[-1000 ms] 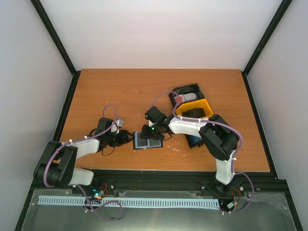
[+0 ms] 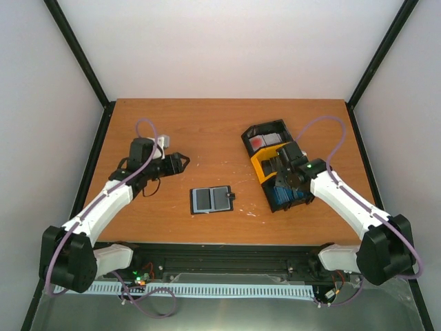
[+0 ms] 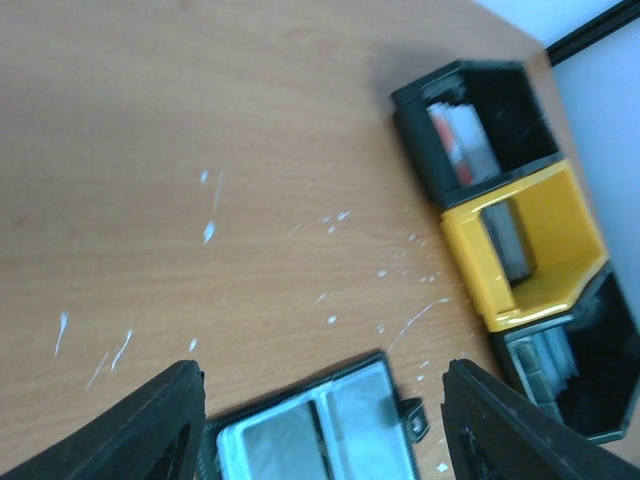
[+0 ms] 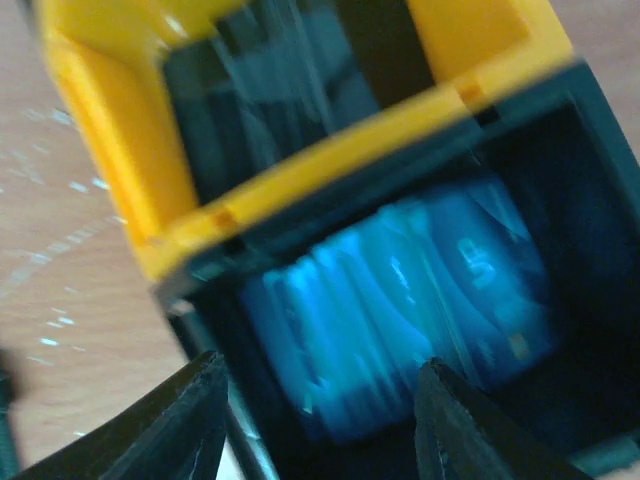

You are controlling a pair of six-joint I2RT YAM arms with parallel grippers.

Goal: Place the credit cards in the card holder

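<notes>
The card holder (image 2: 212, 200) lies flat and opened out on the front middle of the table, two pale grey panels showing; its upper part (image 3: 365, 420) appears low in the left wrist view. Blue card-like items (image 4: 370, 310) stand close together in the front black bin, beneath my right gripper, which is open and empty. In the top view the right gripper (image 2: 284, 183) hovers over the bins. My left gripper (image 2: 185, 163), up and left of the holder, has its fingers (image 3: 130, 425) apart with nothing between them.
Three joined bins run along the right: a far black bin (image 3: 430, 165) with red and white items, a yellow bin (image 3: 575, 225) with dark flat items, and the front black bin (image 3: 605, 425). Left and back of the table are clear.
My right arm has swung right, from over the card holder to above the bins. My left gripper has moved back, away from the holder's left edge. The holder has stayed put.
</notes>
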